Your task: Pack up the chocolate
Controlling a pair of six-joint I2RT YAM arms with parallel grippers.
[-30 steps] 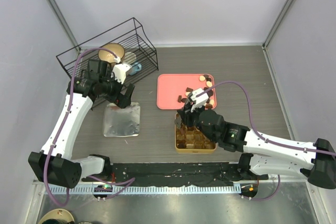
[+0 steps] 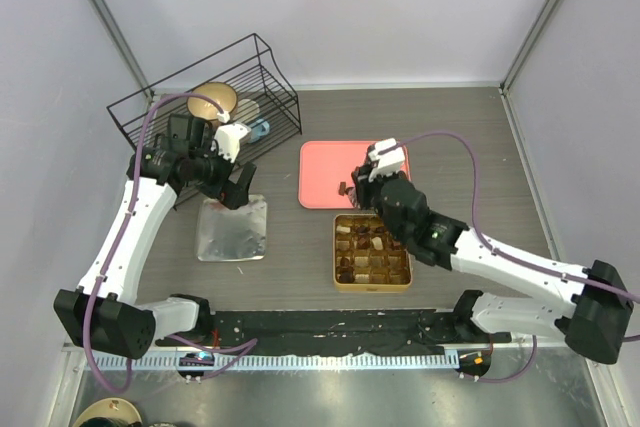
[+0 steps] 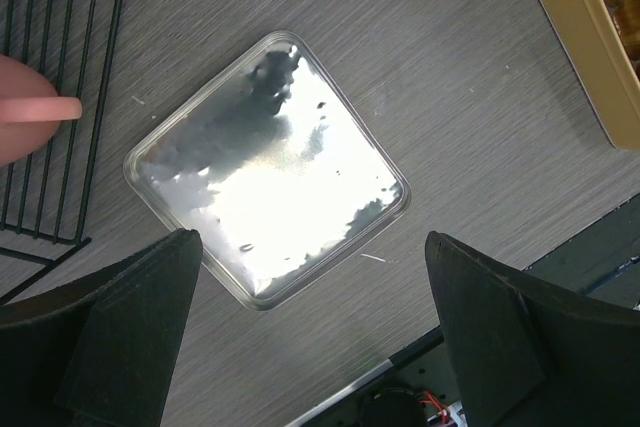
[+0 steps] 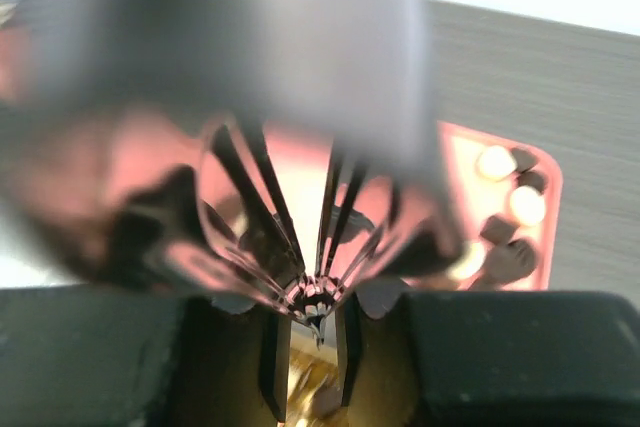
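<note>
My right gripper [image 2: 360,197] is above the near edge of the pink tray [image 2: 320,172], just beyond the gold chocolate box [image 2: 372,288]. It is shut on a shiny metal tool [image 4: 309,292] that looks like tongs; the blurred tool fills much of the right wrist view. Whether a chocolate is in the tool's tips, I cannot tell. Dark and pale chocolates [image 4: 510,262] lie at the tray's right side. Several of the box's compartments hold pieces. My left gripper stands open and empty over the clear, reflective lid [image 3: 260,167].
A black wire rack [image 2: 250,82] at the back left carries a tan bowl [image 2: 213,99], a light-blue cup [image 2: 259,130] and a pink mug [image 3: 30,112]. Bare table surrounds the lid and lies right of the tray.
With the tool, my right gripper has moved from over the box's back part to above the tray's near edge. The left arm has stayed still.
</note>
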